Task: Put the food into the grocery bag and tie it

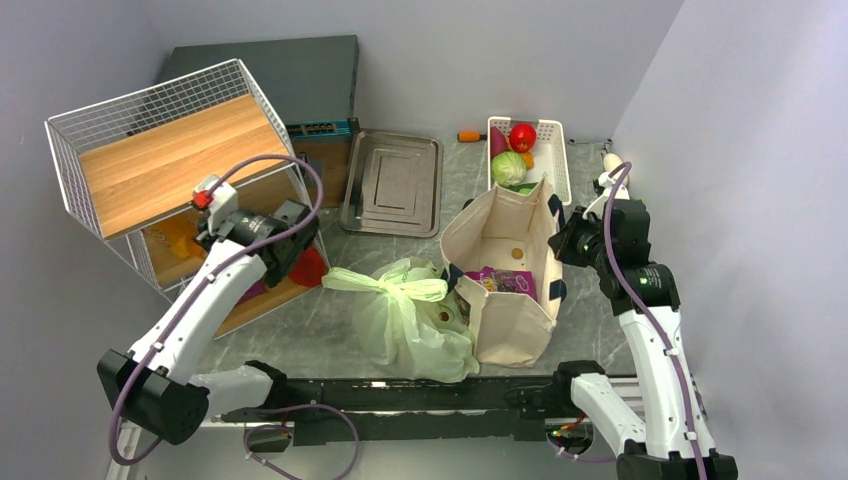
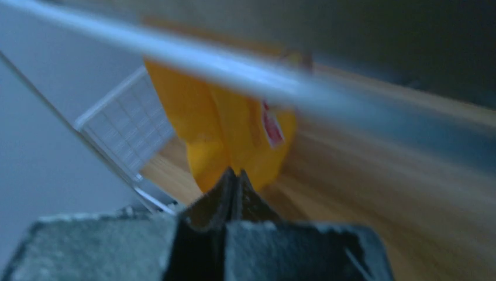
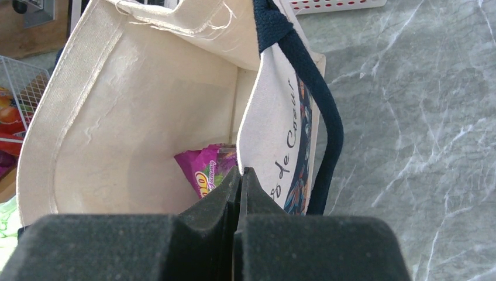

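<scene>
In the left wrist view an orange snack bag (image 2: 234, 129) stands on the middle shelf under the top board. My left gripper is shut, its tips together in front of the orange bag with nothing between them. The canvas grocery bag (image 3: 134, 117) stands wide at the mouth, a purple snack pack (image 3: 209, 165) lying inside. At its right side my right gripper is shut on the bag's edge, which runs down to the fingertips. From above, the left fingertips are hidden by the arm and shelf.
The rack's wooden top board (image 1: 180, 160) overhangs the middle shelf closely. A tied green plastic bag (image 1: 410, 325) leans by the canvas bag's left side. Behind are a metal tray (image 1: 393, 185) and a white vegetable basket (image 1: 553, 165). A red item (image 1: 308, 268) sits at the rack's right.
</scene>
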